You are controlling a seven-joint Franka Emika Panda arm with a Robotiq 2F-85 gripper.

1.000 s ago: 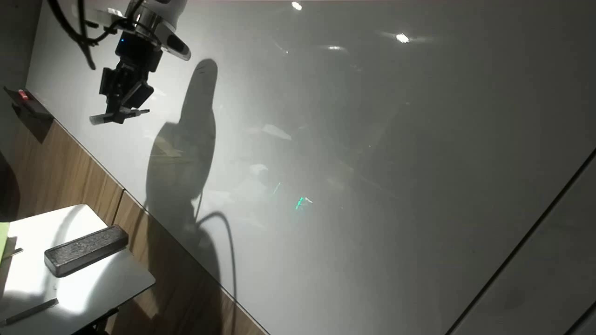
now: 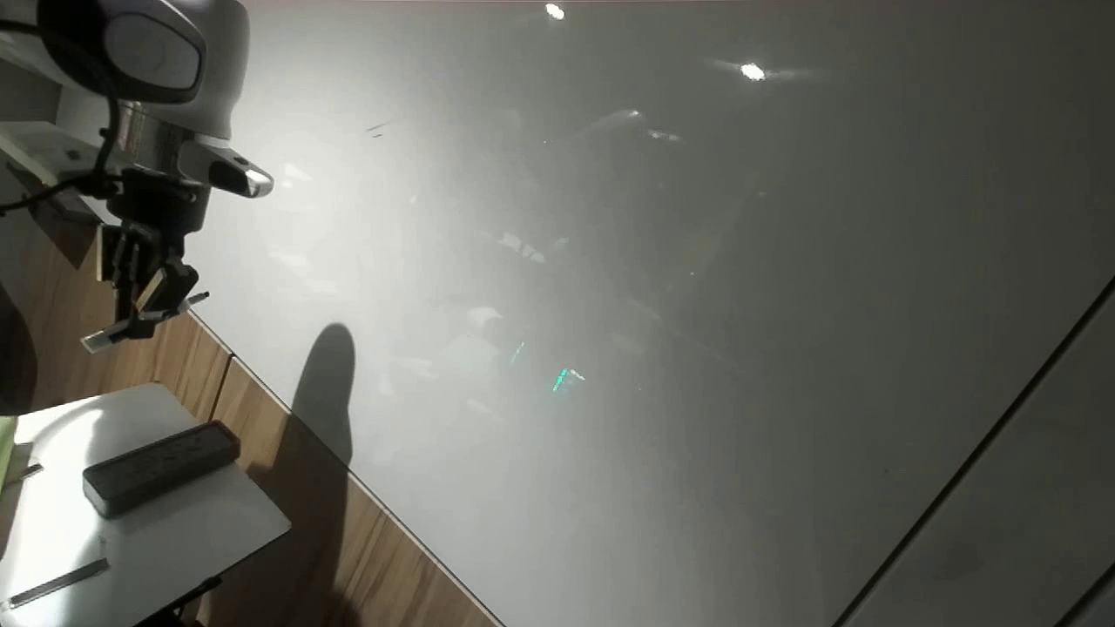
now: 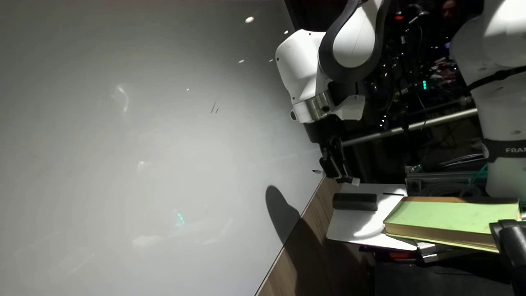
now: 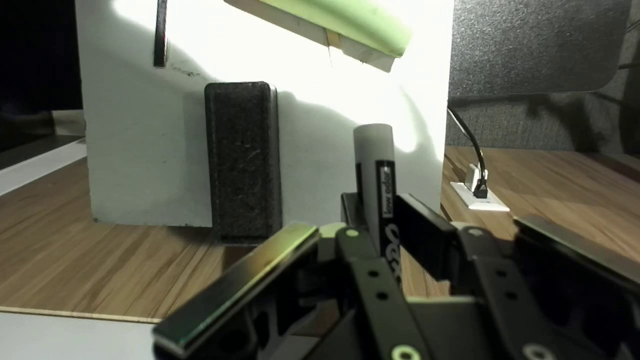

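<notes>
A grey-white marker (image 4: 373,147) with dark lettering stands out between the fingers of my gripper in the wrist view; the fingers are shut on it. Exterior view 1 shows the gripper (image 2: 146,303) at the left, in front of the board's lower left edge, with the marker's pale end (image 2: 101,340) jutting to one side and its dark tip to the other. In exterior view 2 the gripper (image 3: 339,176) hangs just above the small white table (image 3: 340,229). The whiteboard (image 3: 148,123) carries two short dark strokes (image 2: 378,129).
On the small table lies a dark eraser block (image 4: 243,162), apart from the gripper. A thin dark bar (image 4: 160,36) and a green book (image 3: 444,214) also rest there. Wooden panelling (image 2: 314,481) runs under the board. A cable and socket (image 4: 480,198) sit at the right.
My gripper has moved down and left in exterior view 1, away from the board's upper left area toward the small table, still carrying the marker. The two strokes now show uncovered. The eraser has not moved.
</notes>
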